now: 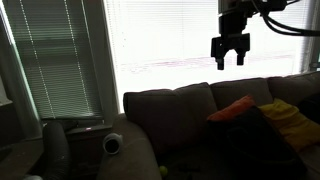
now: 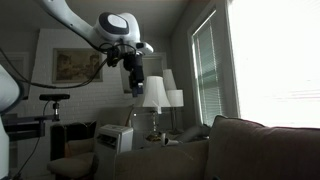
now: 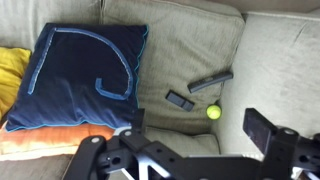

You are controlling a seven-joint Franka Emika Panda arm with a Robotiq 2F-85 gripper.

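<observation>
My gripper (image 1: 230, 64) hangs in the air above the couch, its two fingers spread apart with nothing between them. In the wrist view the fingers (image 3: 258, 127) reach in from the bottom edge, well apart. Below, on the beige couch seat (image 3: 180, 55), lie a long dark stick-like object (image 3: 210, 80), a smaller dark block (image 3: 180, 101) and a yellow-green ball (image 3: 214, 112). A dark blue pillow (image 3: 85, 75) rests left of them.
Beside the blue pillow are an orange pillow (image 3: 50, 141) and a yellow pillow (image 3: 12, 75). A white round device (image 1: 112, 144) sits by the couch's arm. Lamps, including a white lampshade (image 2: 155, 93), stand behind. Bare seat surrounds the small objects.
</observation>
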